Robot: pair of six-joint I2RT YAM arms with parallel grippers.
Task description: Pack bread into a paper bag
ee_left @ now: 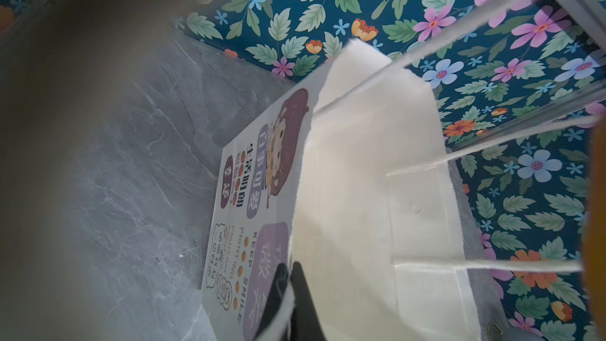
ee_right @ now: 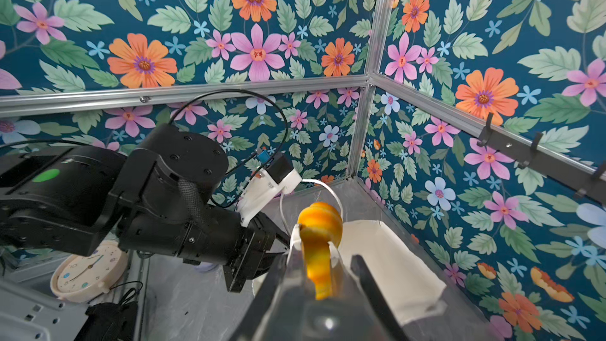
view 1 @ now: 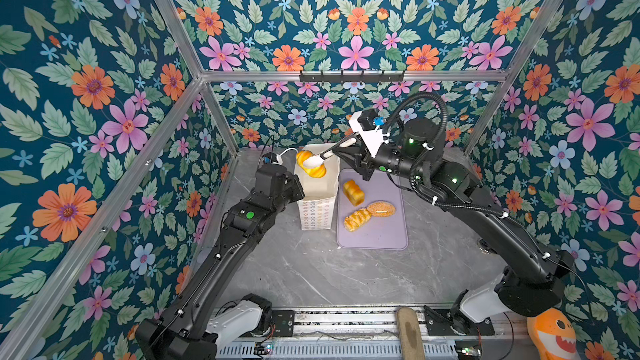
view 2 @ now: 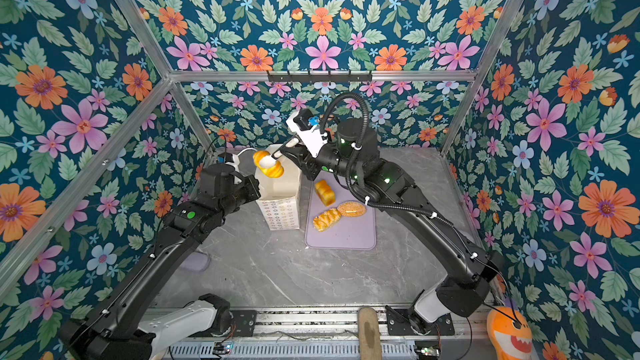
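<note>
The white paper bag (view 1: 318, 215) stands upright, its mouth facing up. My left gripper is shut on the bag's near rim, with the thin paper between its fingers. My right gripper (view 1: 348, 150) is shut on a pair of tongs (view 1: 328, 154). Pinched in the tongs' tips, a glossy orange-yellow bread roll (view 2: 268, 164) hangs over the bag's opening; the right wrist view shows the same bread (ee_right: 320, 224) above the bag. In the left wrist view, the visible inside of the bag looks bare.
Right of the bag lies a purple tray (view 1: 373, 236) holding a loaf (view 1: 353, 192), a braided bread (view 1: 357, 220) and an oval bread (view 1: 381, 208). Bag handles (ee_left: 486, 265) stick out from the rim. Grey tabletop in front is clear.
</note>
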